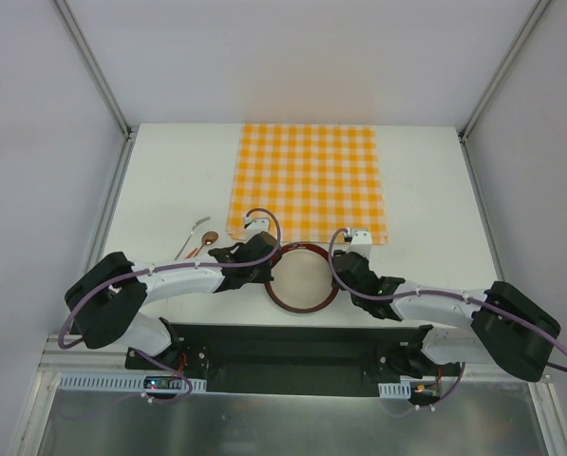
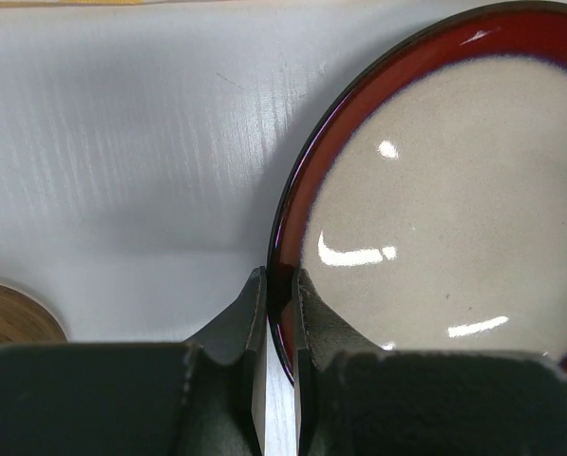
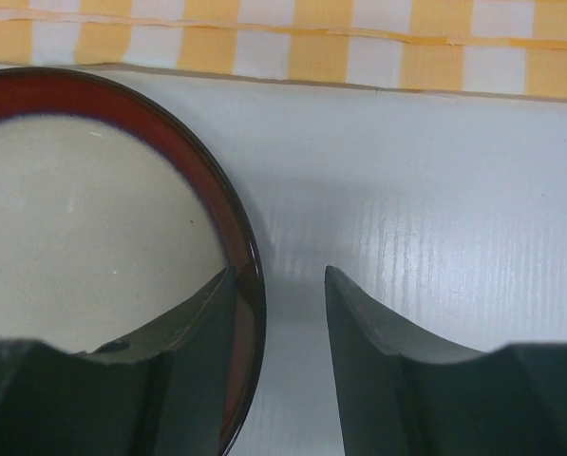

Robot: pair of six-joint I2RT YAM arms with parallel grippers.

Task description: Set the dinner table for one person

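A red-rimmed plate with a cream centre (image 1: 300,278) lies on the white table, just in front of the yellow checked placemat (image 1: 307,176). My left gripper is at the plate's left rim, its fingertips close together around that rim; whether they grip it is unclear. My right gripper is open over the plate's right rim (image 3: 240,228), one finger just inside the rim and the other above bare table.
A wooden spoon (image 1: 209,238) and other slim utensils (image 1: 192,230) lie left of the plate, near the left arm. The table is clear right of the placemat.
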